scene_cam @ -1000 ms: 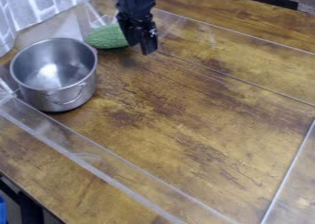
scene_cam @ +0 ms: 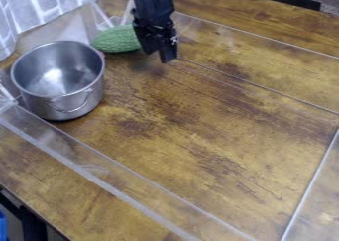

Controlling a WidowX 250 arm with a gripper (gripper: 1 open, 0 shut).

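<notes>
A green, ridged, oblong vegetable [scene_cam: 115,39] lies at the top left of the view, behind a steel pot [scene_cam: 59,81]. My black gripper [scene_cam: 162,53] reaches down from the top edge just to the right of the vegetable, close to or against its end. I cannot tell whether its fingers are open or shut, or whether anything is between them.
The wooden table [scene_cam: 212,146] is clear across the middle and right. Clear plastic edging runs along its sides. A white patterned cloth or curtain [scene_cam: 34,12] is at the top left, and a dark edge lies at the top right.
</notes>
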